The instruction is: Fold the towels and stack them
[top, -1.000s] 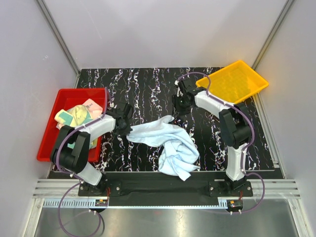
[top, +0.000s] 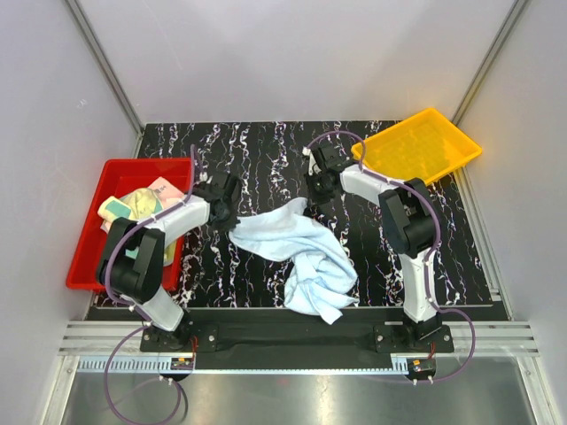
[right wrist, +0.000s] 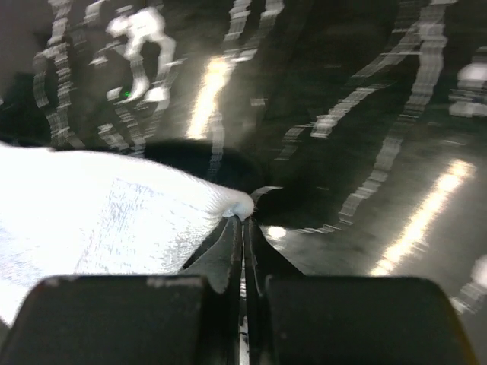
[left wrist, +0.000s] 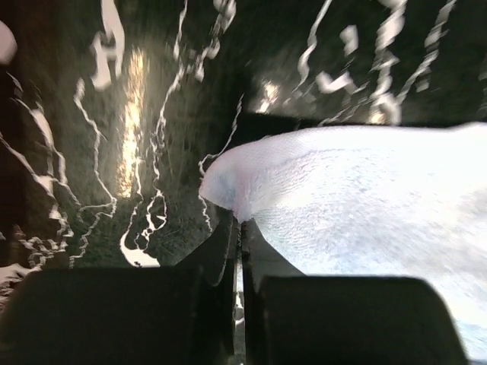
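Observation:
A light blue towel (top: 314, 274) lies crumpled in a long shape on the black marbled table, bunched toward the front. My left gripper is shut on its left corner, which rises from between the fingertips in the left wrist view. My right gripper is shut on the upper corner of the towel (right wrist: 114, 205), seen at the fingertips in the right wrist view.
A red bin (top: 84, 248) with folded yellow, pink and other towels stands at the left. An empty yellow bin (top: 421, 142) sits at the back right. The back middle of the table (top: 261, 155) is clear.
My right gripper has moved left and down onto the towel's upper corner and shut on it, and that corner has shifted slightly upward. My left gripper has shifted very slightly.

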